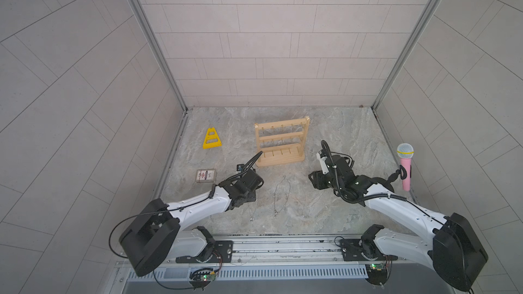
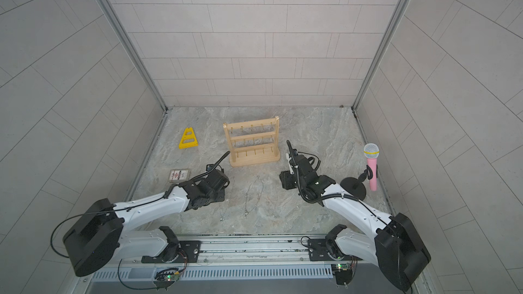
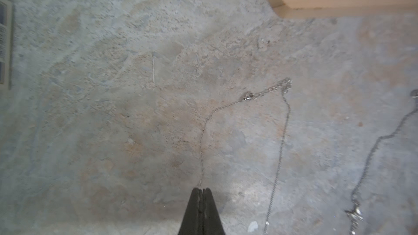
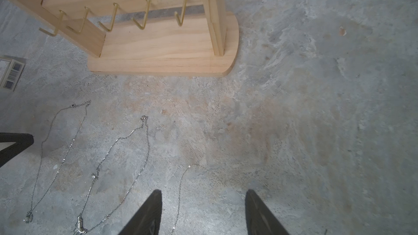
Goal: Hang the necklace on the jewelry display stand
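Note:
Several thin silver chain necklaces lie on the marble-look table in front of the wooden stand (image 4: pixel 161 63) with brass hooks: a left one (image 4: pixel 65 156), a middle one (image 4: pixel 126 195) and a finer right one (image 4: pixel 179 191). My left gripper is shut over the left chain, nothing clearly between its fingertips; whether it touches the chain I cannot tell. My right gripper is open above the right-hand chain, its fingers apart with nothing held.
A yellow triangle (image 1: pixel 211 142) is at the back left, a small framed card (image 1: pixel 205 175) at the left, and a pink microphone (image 1: pixel 406 179) on a black base at the right. The back right of the table is clear.

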